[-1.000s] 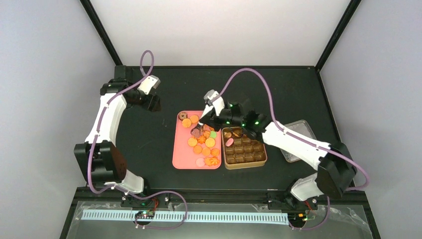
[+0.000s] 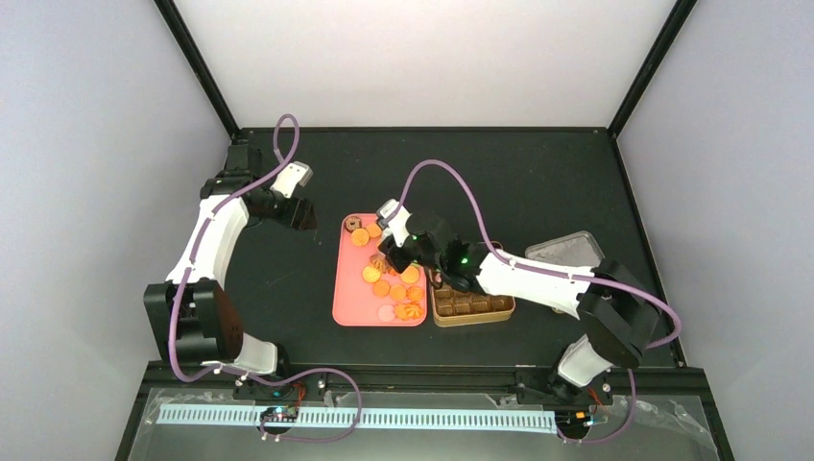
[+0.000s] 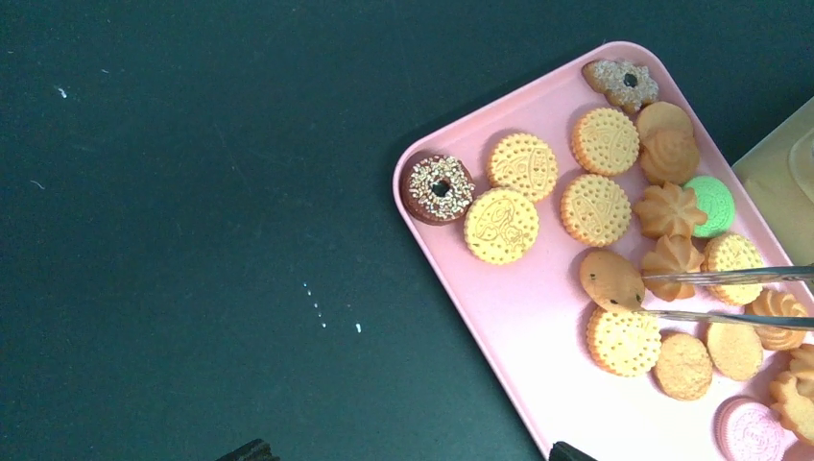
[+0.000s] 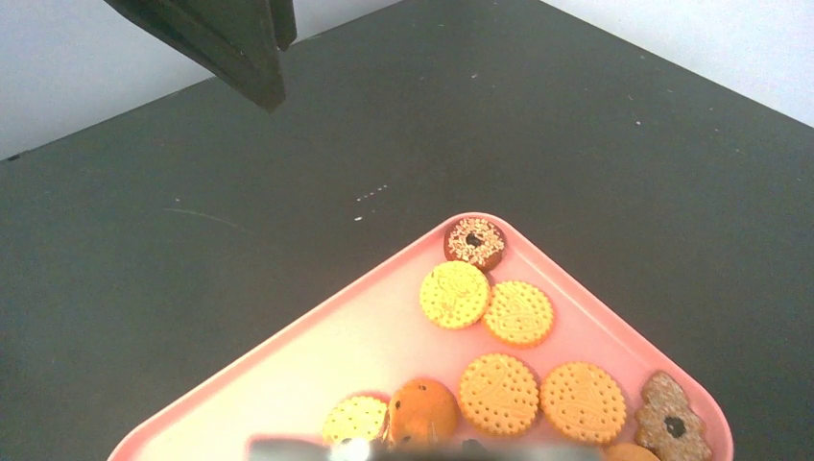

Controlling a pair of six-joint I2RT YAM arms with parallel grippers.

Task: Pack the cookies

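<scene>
A pink tray [image 2: 347,288] holds many cookies. Among them, in the left wrist view, are a ring cookie with sprinkles [image 3: 439,189], round yellow cookies [image 3: 523,167] and a smooth brown oval cookie [image 3: 611,280]. My right gripper reaches down over the tray, its slim metal fingers [image 3: 730,277] apart, tips at the right edge of that brown cookie; whether they touch it I cannot tell. The gold compartment box [image 2: 470,318] stands right of the tray, partly hidden by the right arm. Left of the tray, my left gripper [image 2: 305,217] hovers open and empty above the table.
A clear lid [image 2: 566,249] lies behind the right forearm, partly covered by it. Bare dark table [image 2: 288,279] stretches left of the tray and behind it. Cookies sit close together around the right fingertips.
The right gripper has moved left and toward the near side over the tray, its arm now covering more of the box. My left gripper has shifted slightly toward the near side.
</scene>
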